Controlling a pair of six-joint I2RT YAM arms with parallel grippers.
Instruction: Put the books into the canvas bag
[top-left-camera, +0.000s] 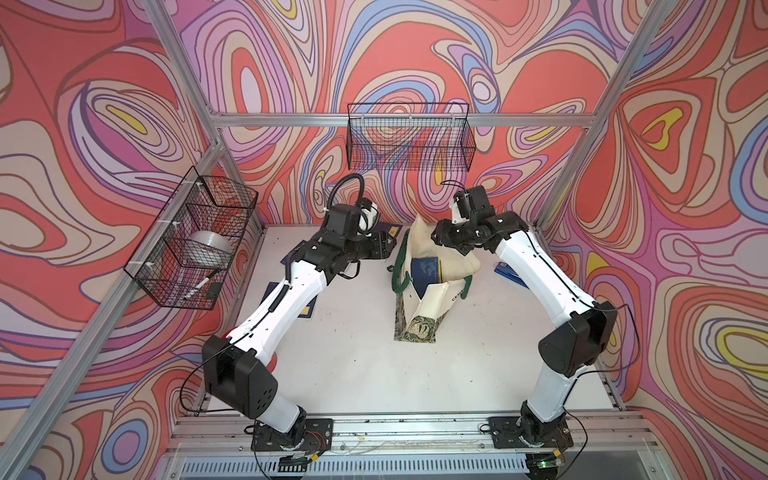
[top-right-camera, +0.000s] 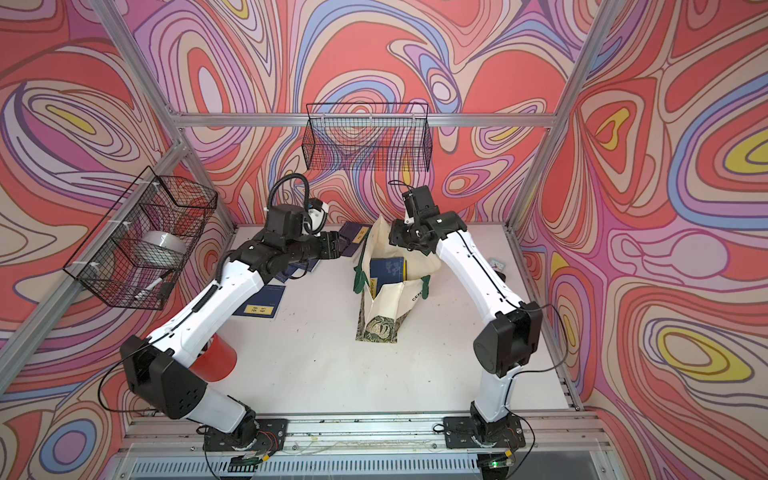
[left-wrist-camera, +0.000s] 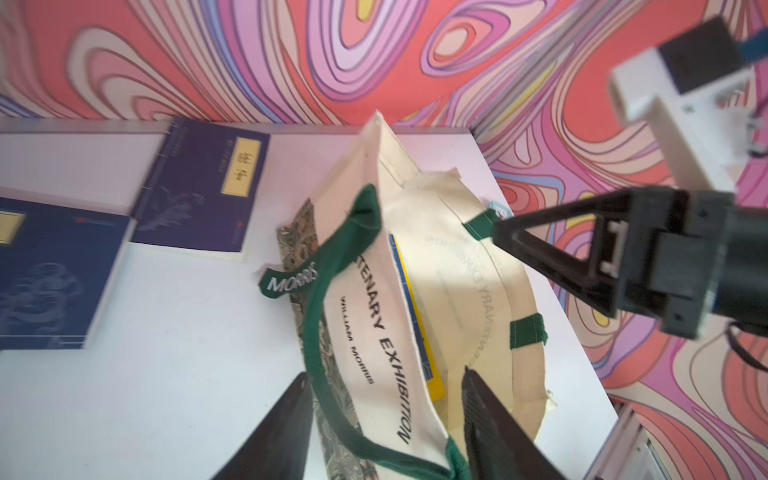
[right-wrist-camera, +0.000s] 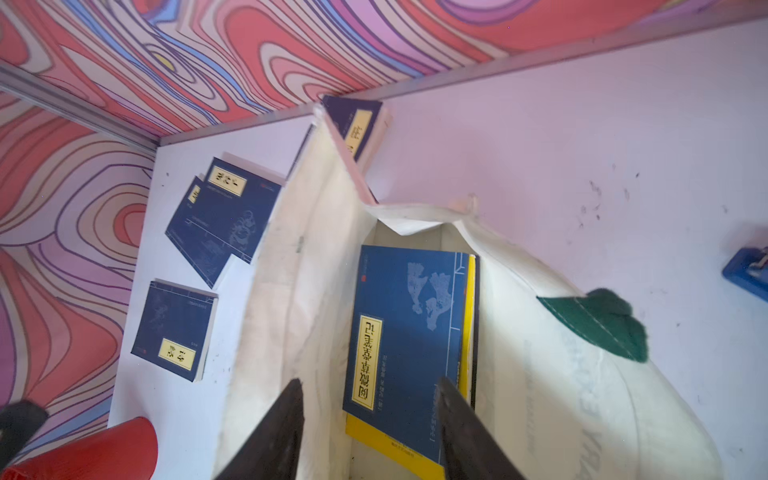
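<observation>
The canvas bag (top-left-camera: 424, 312) lies open in the middle of the table; inside it rests a navy book (right-wrist-camera: 404, 336) with a yellow edge showing. My left gripper stands open, above and left of the bag, nothing between its fingers. My right gripper hangs open above the bag's mouth, empty. More navy books (right-wrist-camera: 224, 208) lie at the back left, among them one (left-wrist-camera: 197, 188) behind the bag and another (right-wrist-camera: 174, 328) farther left.
A red bin (top-right-camera: 214, 360) stands at the near left, below the left arm. A blue object (top-left-camera: 512, 272) lies at the right. Wire baskets (top-left-camera: 410, 144) hang at the back and left. The front middle of the table is clear.
</observation>
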